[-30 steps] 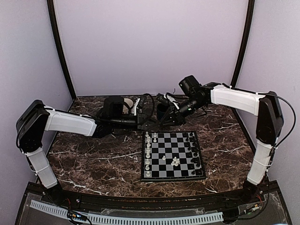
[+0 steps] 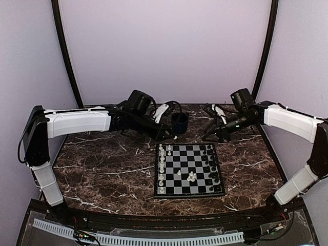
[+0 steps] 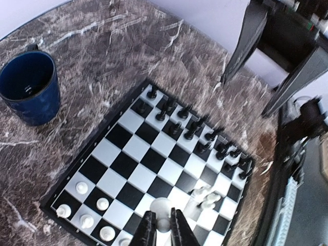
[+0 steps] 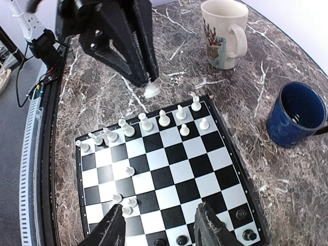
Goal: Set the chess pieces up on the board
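Note:
The chessboard (image 2: pixel 189 196) lies on the marble table. White pieces (image 4: pixel 146 122) line one edge, with two pawns (image 4: pixel 204 124) in front of them; black pieces (image 2: pixel 213 169) fill the opposite side. Several loose white pieces (image 2: pixel 191 177) stand toward the near part of the board. Above the far edge, my left gripper is shut on a white pawn, whose tip also shows below the left fingers in the right wrist view. My right gripper is open and empty, off to the right beyond the board's far edge.
Behind the board stands a blue mug (image 4: pixel 297 115), between the two arms. A white patterned mug (image 4: pixel 224 36) is near it, behind the left arm in the top view. The table left and right of the board is clear.
The grippers were close together beyond the board's far edge; the right one has moved away to the right. The left one has shifted slightly right and carries the white pawn.

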